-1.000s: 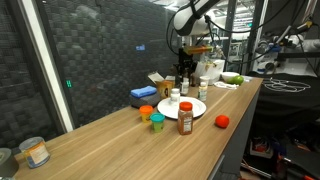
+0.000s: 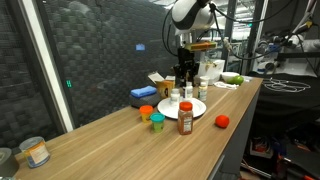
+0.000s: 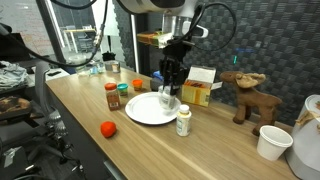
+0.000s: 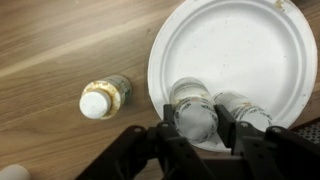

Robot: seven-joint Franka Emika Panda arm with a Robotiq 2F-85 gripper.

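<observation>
My gripper is shut on a small pale bottle (image 4: 195, 122), its white lid facing the wrist camera. The held bottle is over the white plate (image 4: 225, 45); I cannot tell whether its base touches. Close beside it, a second white-lidded bottle (image 4: 243, 108) stands on the plate. In exterior view 1 the held bottle (image 2: 188, 92) is right of that other bottle (image 2: 175, 96). A third white-capped bottle (image 4: 105, 96) stands on the table off the plate, also seen in exterior view 2 as a bottle (image 3: 183, 121).
Around the plate are a red-lidded jar (image 2: 185, 118), a red ball (image 2: 222, 121), a green cup (image 2: 157, 122) and a blue cloth (image 2: 144, 92). A yellow box (image 3: 200, 85), a toy reindeer (image 3: 250, 97) and a white cup (image 3: 272, 143) line the back. Tabletop toward exterior view 1's left is mostly clear.
The gripper and its bottle have come nearer the camera and slightly right in exterior view 1. The other objects have stayed in place.
</observation>
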